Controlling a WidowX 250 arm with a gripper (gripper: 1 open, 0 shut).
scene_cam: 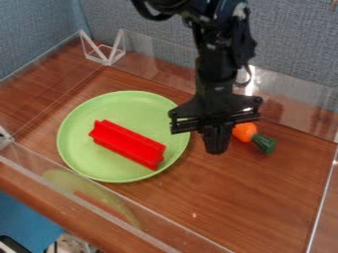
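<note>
My black gripper (215,138) is shut above the wooden table, just right of the green plate (113,170), with nothing visible between its fingers. On the plate lies a long red block (126,143), set diagonally. An orange carrot with a green top (256,137) lies on the table to the right of my gripper, partly behind it.
A white wire frame (102,51) stands at the back left. Clear panels edge the wooden table (238,203), whose front right is bare. A grey textured wall (297,49) rises behind.
</note>
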